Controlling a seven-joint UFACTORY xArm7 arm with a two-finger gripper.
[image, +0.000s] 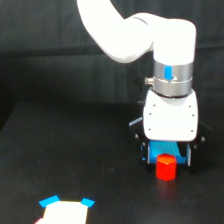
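Observation:
A red block (166, 167) rests on the dark table at the right side of the view, at the near edge of a blue patch (181, 153). Just behind and above the block is my gripper (166, 154), pointing down over the patch. Its dark fingers stand apart to the left and right, so it looks open. The white gripper body is right above the blue patch, which shows between the fingers. Whether a finger touches the block cannot be made out.
At the bottom left a white object (65, 213) with small coloured marks sits between blue pieces (87, 202), cut off by the frame. A dark curtain (60, 50) hangs behind. The table's middle and left are otherwise clear.

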